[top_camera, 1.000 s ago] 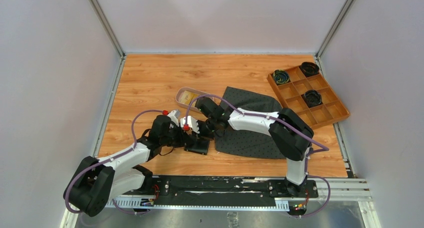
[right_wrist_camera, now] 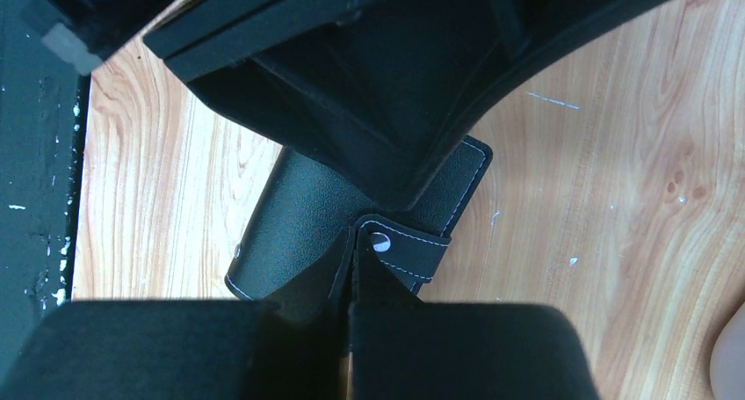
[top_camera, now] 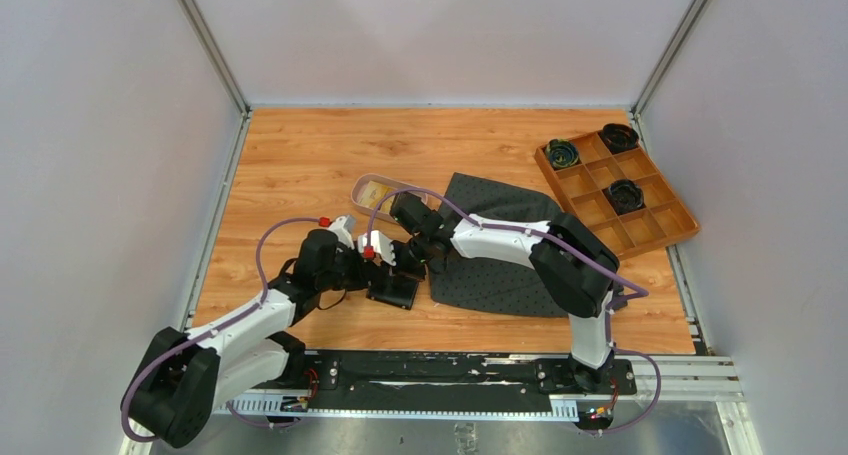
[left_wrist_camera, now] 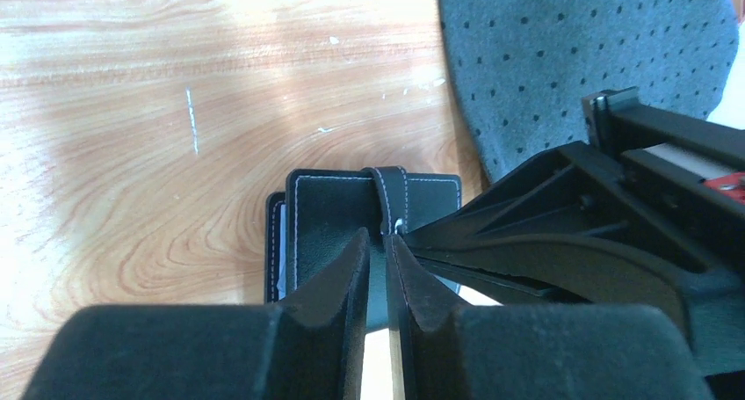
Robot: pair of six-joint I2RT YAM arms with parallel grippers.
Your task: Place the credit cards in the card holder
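A black card holder [top_camera: 396, 293] lies closed on the table in front of both arms. Its strap [right_wrist_camera: 413, 249] with a silver snap crosses one edge. At its left side in the left wrist view, a pale blue strip [left_wrist_camera: 281, 250] shows between the covers. My left gripper is over the holder beside the strap, open by a narrow gap with nothing seen between its fingers. My right gripper is shut, its tips at the strap near the snap; nothing shows between them. The two grippers' tips are very close together.
Behind the arms stands a pinkish clear box [top_camera: 357, 192] with a yellow item [top_camera: 375, 193] inside. A dark dotted cloth [top_camera: 500, 287] lies under the right arm. A wooden compartment tray [top_camera: 655, 237] with coiled items sits far right. The table's back left is free.
The left arm has shifted slightly to the left and back. The right arm has also drifted a little left, and the card holder sits slightly further left than before.
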